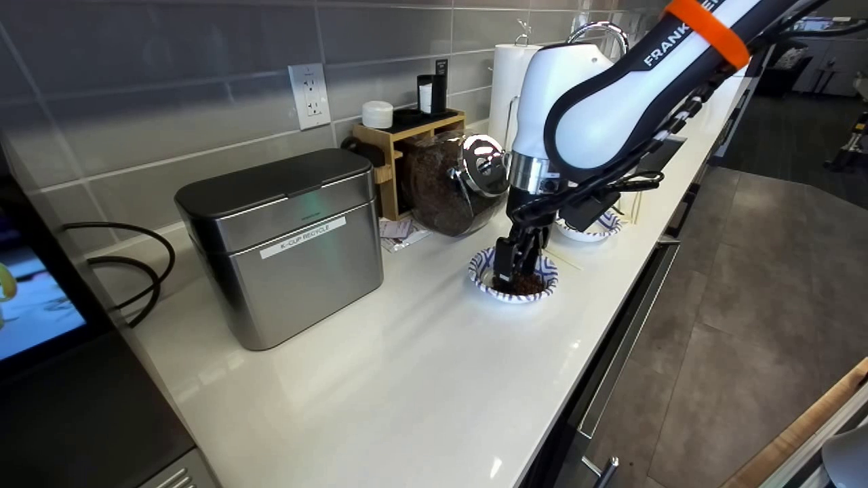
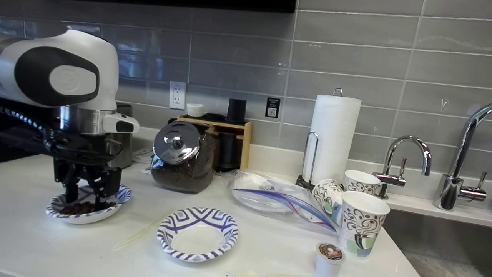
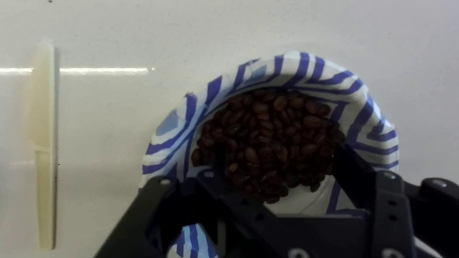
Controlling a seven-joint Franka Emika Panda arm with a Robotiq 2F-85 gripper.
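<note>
A patterned paper bowl (image 3: 297,68) holds a heap of dark coffee beans (image 3: 262,137). My gripper reaches down into this bowl, its two fingers apart, with beans lying in the gap between them. In exterior view 2 the fingertips (image 2: 100,203) are down at the level of the beans (image 2: 83,207). How deep they sit among the beans is hidden. A second bowl (image 2: 198,231) of the same pattern stands empty to the right in that view.
A plastic knife (image 3: 45,163) lies between the bowls. Behind them is a tilted glass jar (image 2: 184,171) of beans. A plastic bag (image 2: 272,198), paper cups (image 2: 362,221) and a coffee pod (image 2: 329,261) stand further right. Counter in front of the steel bin (image 1: 301,260) is clear.
</note>
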